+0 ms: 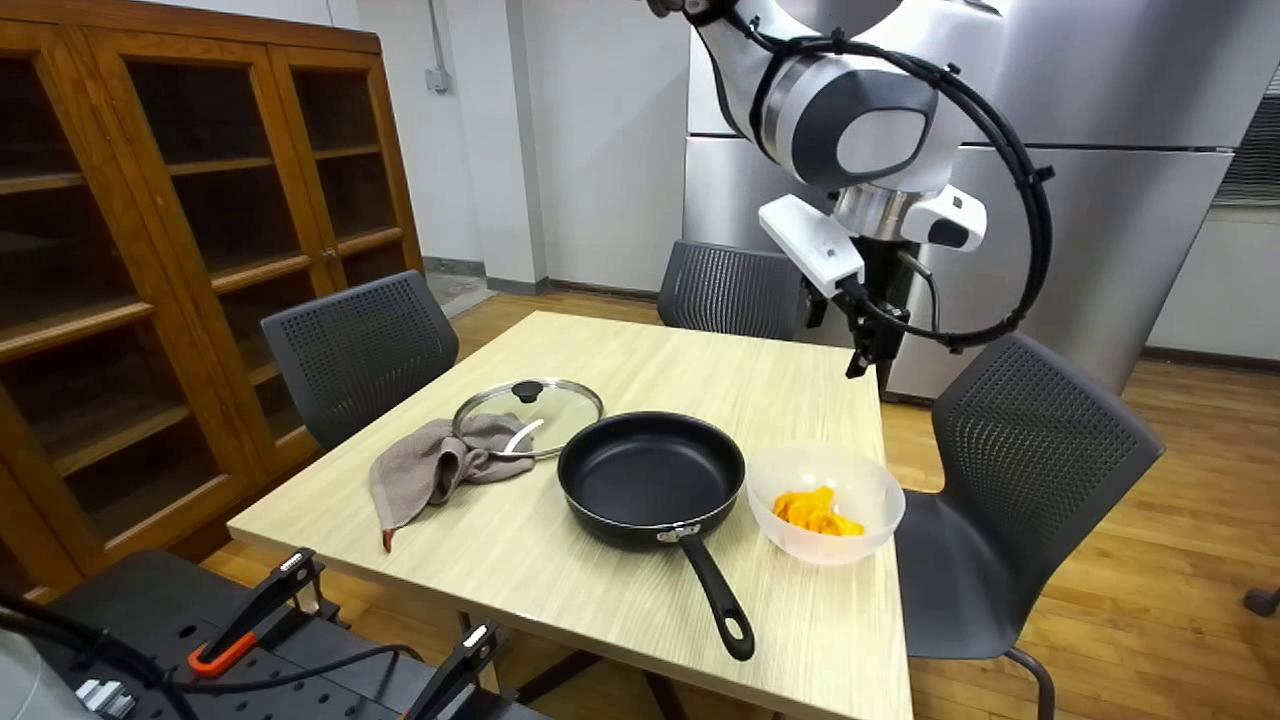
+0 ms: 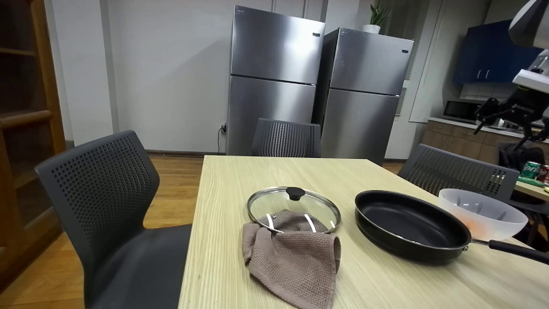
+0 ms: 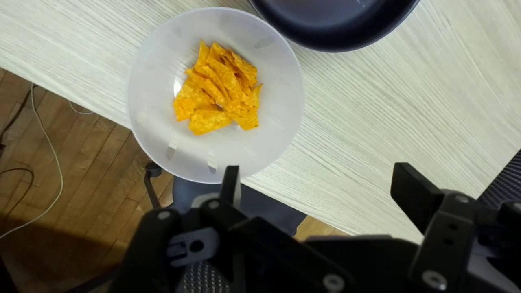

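Observation:
My gripper is open and empty, its two black fingers spread wide apart in the wrist view. It hangs in the air above the table's right side, over and behind a translucent white bowl (image 1: 872, 510). Orange chips (image 3: 217, 90) lie heaped in that bowl. Left of the bowl in exterior view 1 stands an empty black frying pan (image 1: 651, 472), its handle pointing toward the near edge. A glass lid (image 2: 294, 206) with a black knob rests partly on a crumpled grey-brown towel (image 2: 293, 262).
Bare tabletop (image 1: 708, 372) lies behind the pan and lid. The bowl stands close to the table's right edge, with a dark chair (image 1: 1020, 480) beside it. More chairs stand around the table, and steel refrigerators (image 2: 272, 87) are behind.

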